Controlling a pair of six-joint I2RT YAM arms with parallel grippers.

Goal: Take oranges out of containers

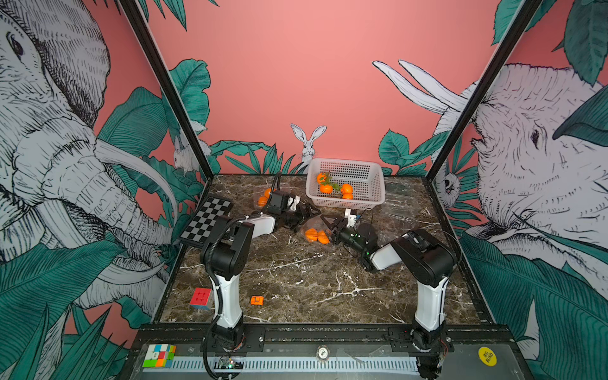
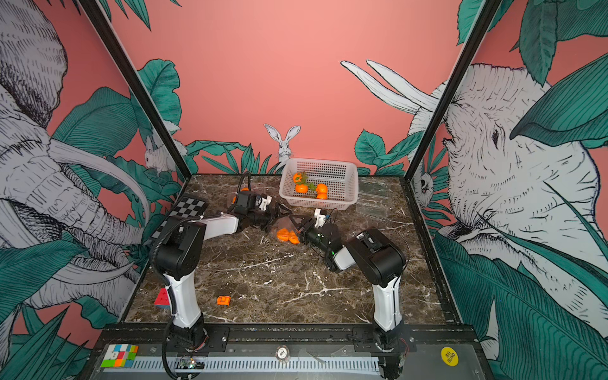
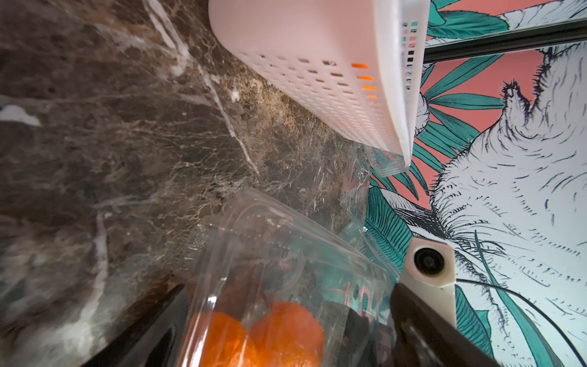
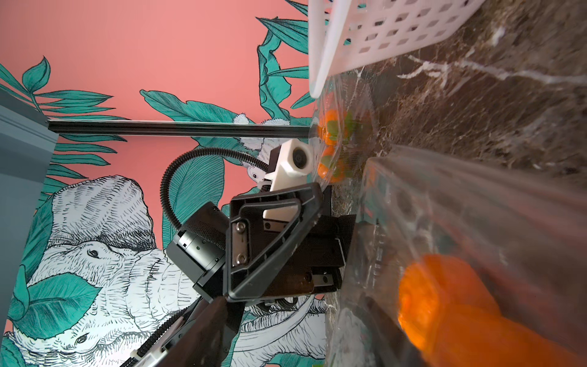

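A clear plastic container [image 3: 293, 244] with two oranges [image 3: 287, 333] inside stands on the table between my two grippers. In the left wrist view, my left gripper is open, its fingers to either side of the container. From the right, my right gripper reaches the same container with its fingers apart; one finger [image 4: 385, 330] overlaps the clear wall, and whether it is inside or outside I cannot tell. More oranges [image 1: 326, 188] lie in the white perforated basket [image 1: 373, 199] at the back. Another clear container of oranges [image 4: 333, 146] sits beyond my left gripper.
Empty clear plastic containers [image 1: 405, 193] lie to the right of the basket. A checkered board [image 1: 209, 219] is at the left edge. A red cube [image 1: 200, 296] and a small orange block [image 1: 256, 300] rest near the front left. The front centre of the table is free.
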